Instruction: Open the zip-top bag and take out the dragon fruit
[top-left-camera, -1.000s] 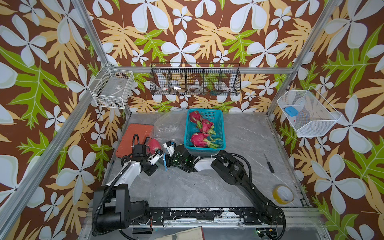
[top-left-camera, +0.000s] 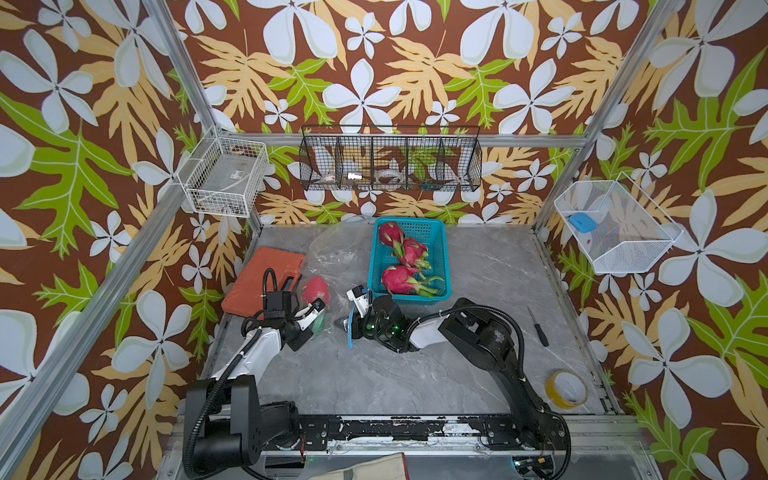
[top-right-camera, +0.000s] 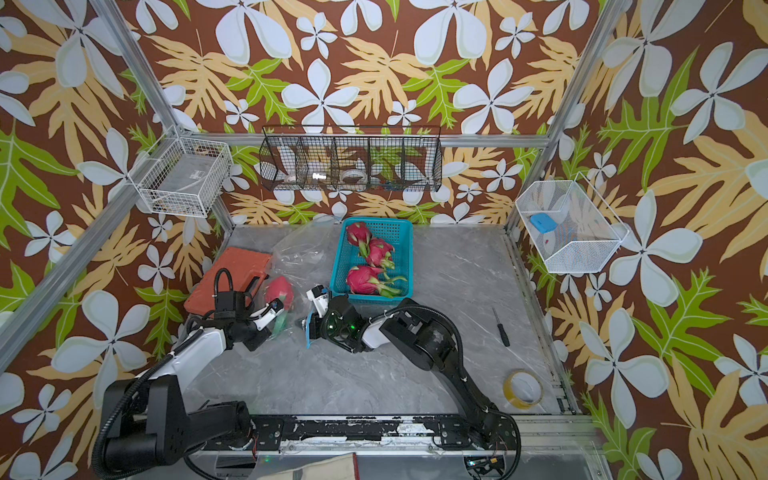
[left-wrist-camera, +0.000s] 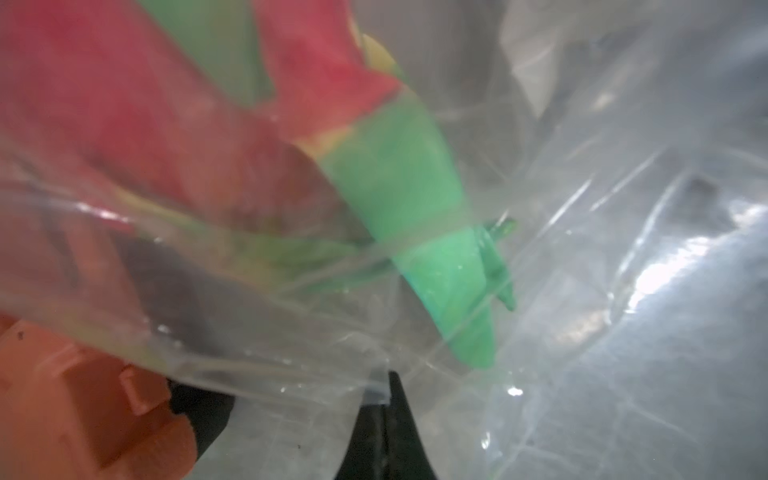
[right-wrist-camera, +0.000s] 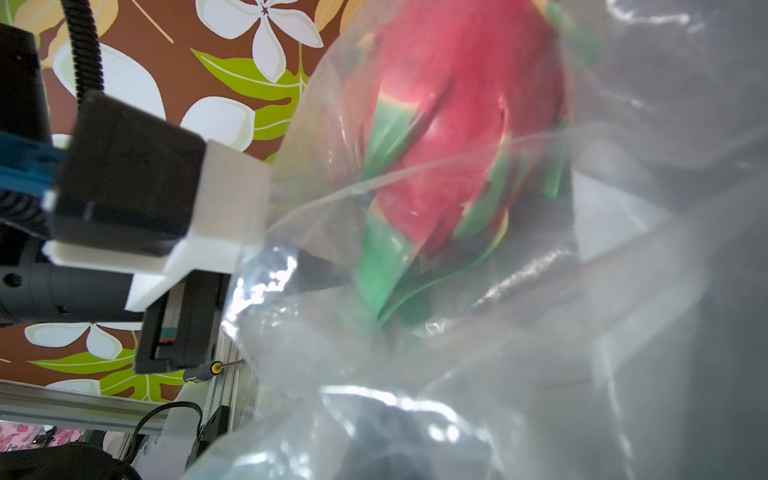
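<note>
A red dragon fruit with green tips (top-left-camera: 315, 289) lies inside the clear zip top bag (top-left-camera: 332, 244), left of the teal basket. In the left wrist view, my left gripper is shut on the bag's lower edge, just below the green tips. My right gripper (top-left-camera: 344, 321) is on the right side of the bag, apart from the fruit. In the right wrist view, loose film (right-wrist-camera: 480, 352) covers its fingers, which show only as a dark blur; the bag is drawn along with it. Through the film the fruit (right-wrist-camera: 472, 152) still shows inside.
The teal basket (top-left-camera: 442, 264) behind my right gripper holds several dragon fruits. An orange-red case (top-left-camera: 260, 276) lies at the left, close to my left arm. A screwdriver (top-left-camera: 541, 333) and a tape roll (top-left-camera: 566, 389) lie to the right. Front-middle table is clear.
My right gripper has moved right, and the fruit in its bag has shifted slightly right with it. My left gripper is nearly still. The orange-red case has turned and slid a little.
</note>
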